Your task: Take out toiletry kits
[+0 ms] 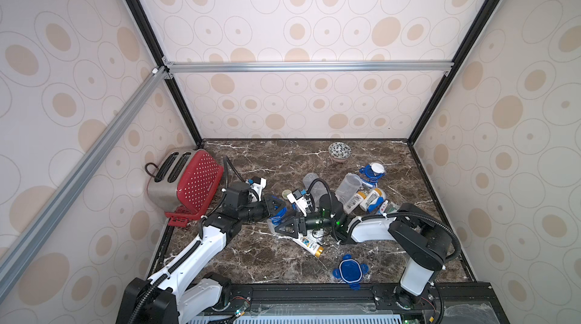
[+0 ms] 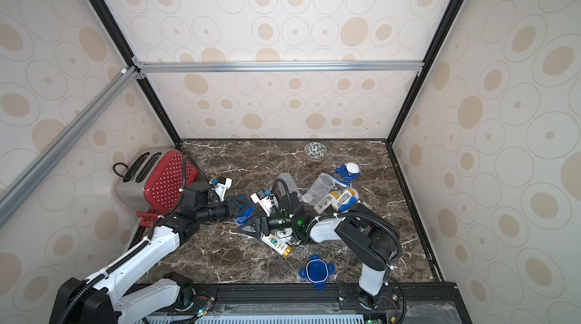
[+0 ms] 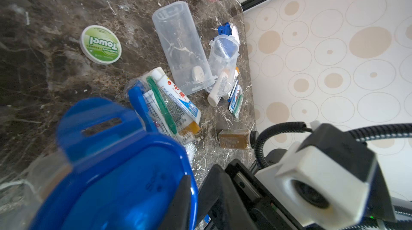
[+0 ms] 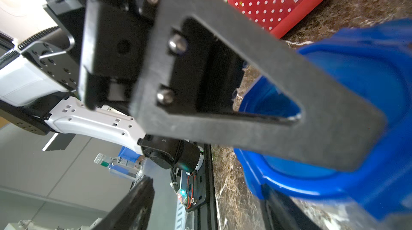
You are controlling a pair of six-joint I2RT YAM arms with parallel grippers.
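A blue clip lid (image 3: 128,182) fills the lower left of the left wrist view, above a clear box (image 3: 47,172). My left gripper is at the lid's rim, its fingers apart with the rim seeming to run between them; a firm hold cannot be told. My right gripper stands open beside the lid, with nothing visible between its fingers. Part of the left gripper's metal finger blocks some of the lid (image 4: 356,79) in the right wrist view. Past the lid lie a toothpaste tube (image 3: 178,94), a green item (image 3: 161,103) and a towel tin (image 3: 100,44).
Empty clear containers (image 3: 182,45) lie farther back, near bottles (image 1: 371,198) at the right. A second blue lid (image 1: 351,270) sits at the front edge. The red toaster (image 1: 196,188) occupies the left; a patterned bowl (image 1: 339,151) stands at the back.
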